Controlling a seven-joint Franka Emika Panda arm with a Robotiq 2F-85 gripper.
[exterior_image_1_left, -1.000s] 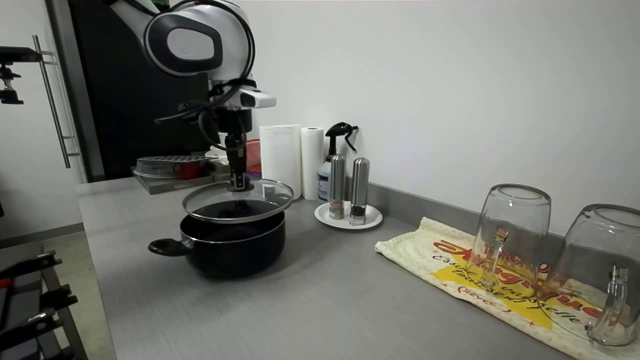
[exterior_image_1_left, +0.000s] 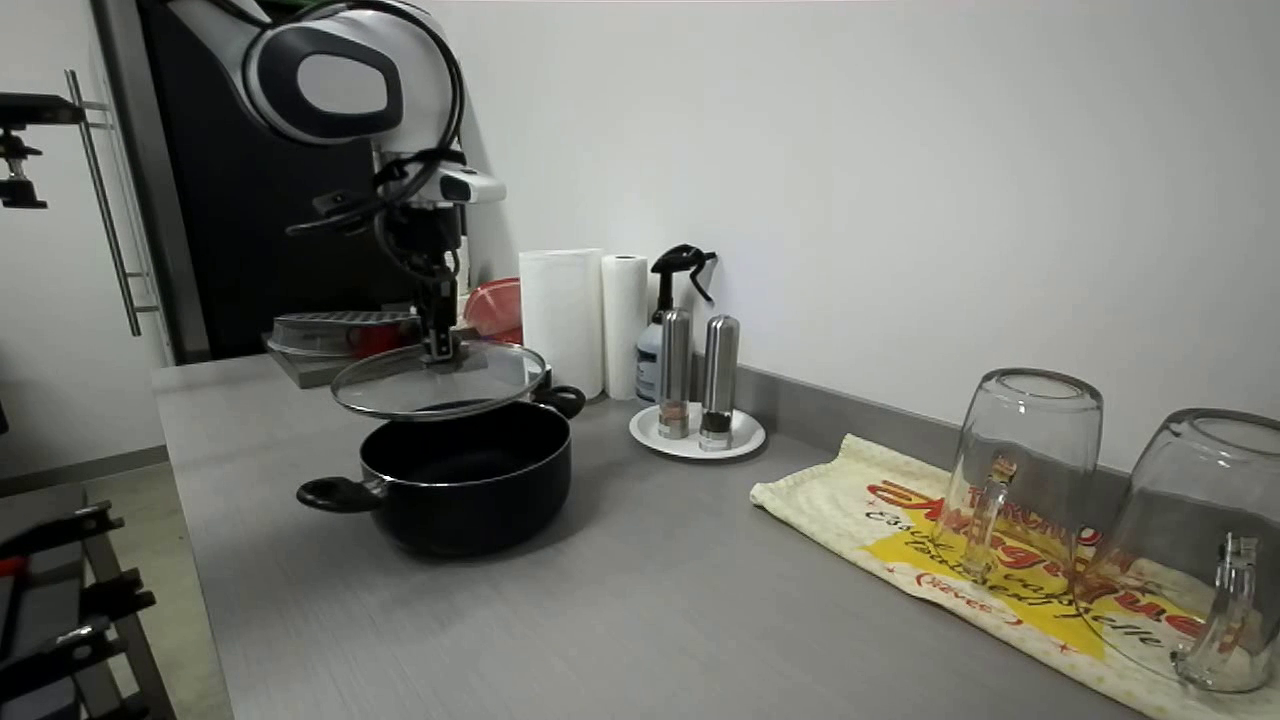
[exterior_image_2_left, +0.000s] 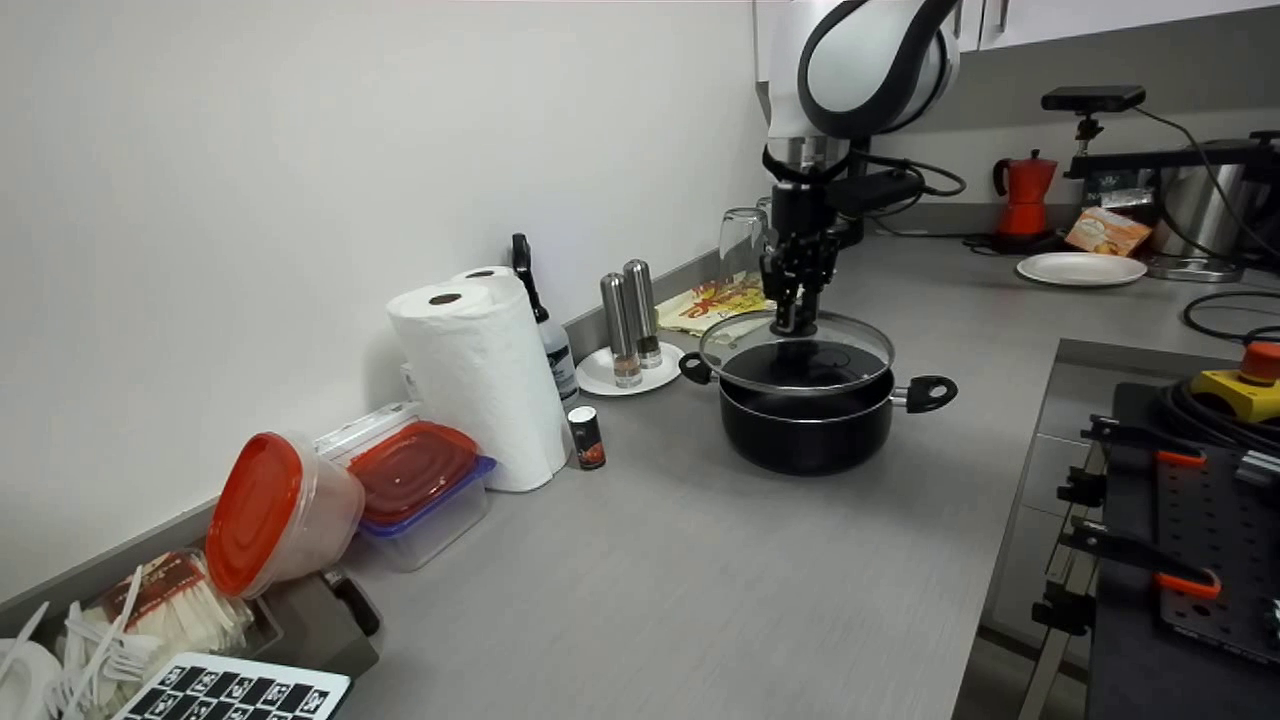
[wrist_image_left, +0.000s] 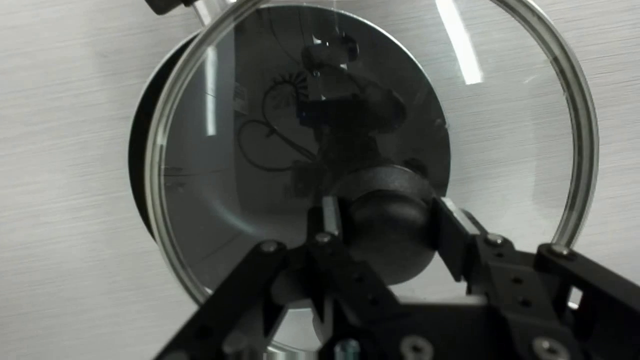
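A black two-handled pot (exterior_image_1_left: 474, 510) stands on the grey counter. Above it hangs a glass lid (exterior_image_1_left: 378, 390) with a steel rim, raised clear of the pot and off-centre from it. My gripper is shut on the lid's round black knob (wrist_image_left: 393, 246), one finger on each side. In exterior view 1 the lid sits toward the back left of the opening, with the pot's near part uncovered. Through the glass in the wrist view, part of the pot's dark opening (wrist_image_left: 144, 129) shows outside the lid's rim.
Paper towel rolls (exterior_image_1_left: 561, 324), a spray bottle (exterior_image_1_left: 649, 360) and two grinders on a white plate (exterior_image_1_left: 753, 437) line the wall. Two upturned glass mugs (exterior_image_1_left: 1020, 480) stand on a cloth (exterior_image_1_left: 888, 522). Counter in front of the pot is bare.
The arm and the lid in its grip have moved up and to the left in exterior view 1, away from over the pot's middle. The pot has stayed in place.
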